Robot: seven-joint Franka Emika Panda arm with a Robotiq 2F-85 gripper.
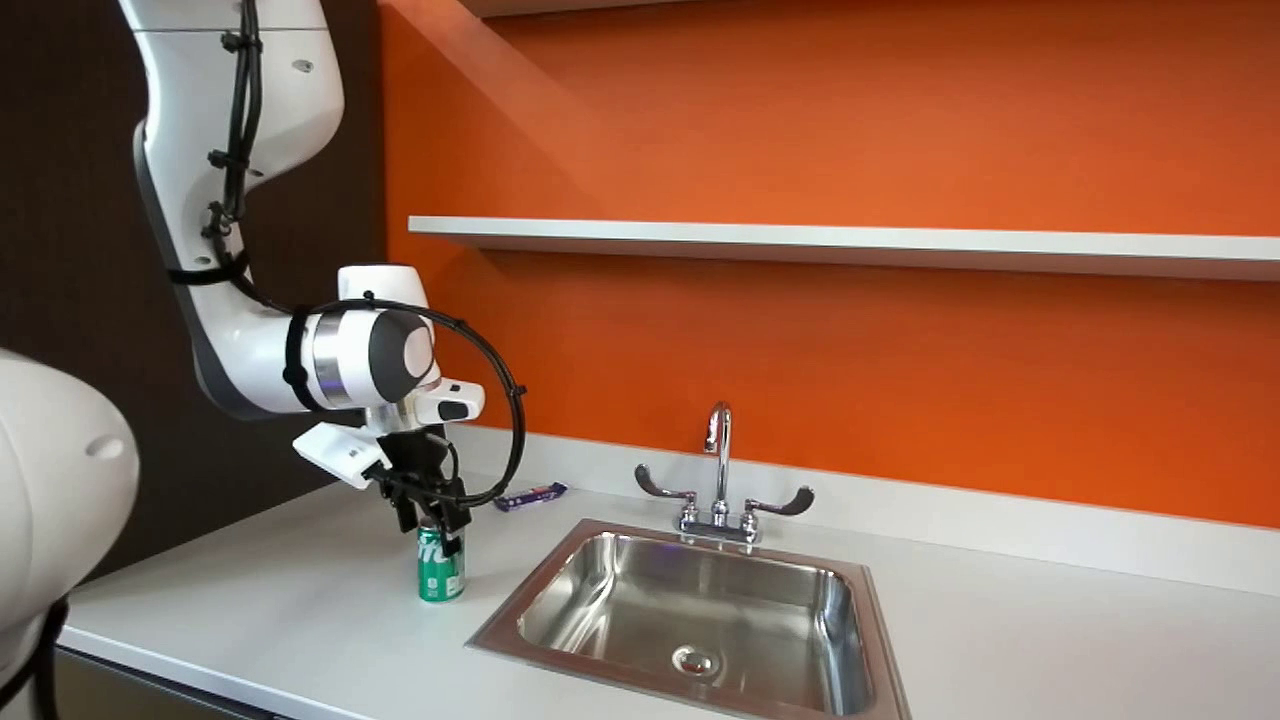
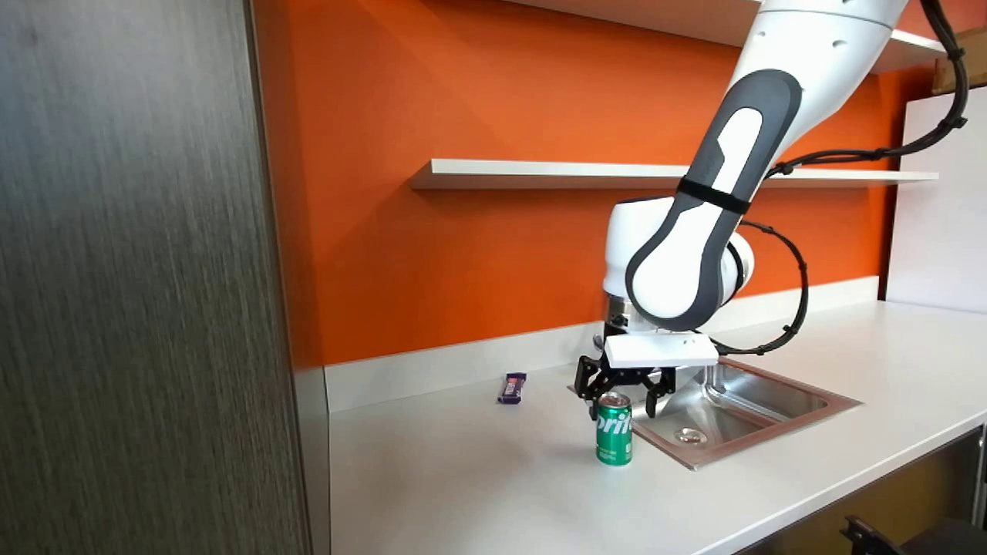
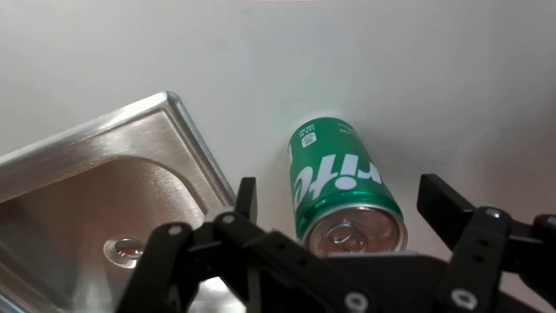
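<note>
A green Sprite can [image 1: 440, 574] stands upright on the counter, left of the sink. My gripper [image 1: 429, 542] hangs over its top, fingers apart. In the second exterior view the can [image 2: 613, 435] shows below the gripper [image 2: 625, 404], its top at the level of the two fingers. From the wrist, the can [image 3: 336, 169] lies in line with the gap of the gripper, with clear space between it and each of the fingers. Part of the can's lid is hidden by the gripper's body.
A steel sink [image 1: 558, 569] with a faucet [image 1: 720, 468] lies to the right of the can. Towards the back wall is a purple wrapped bar [image 2: 511, 388]. A white shelf [image 1: 840, 240] runs along the orange wall. The counter left of the can is bare.
</note>
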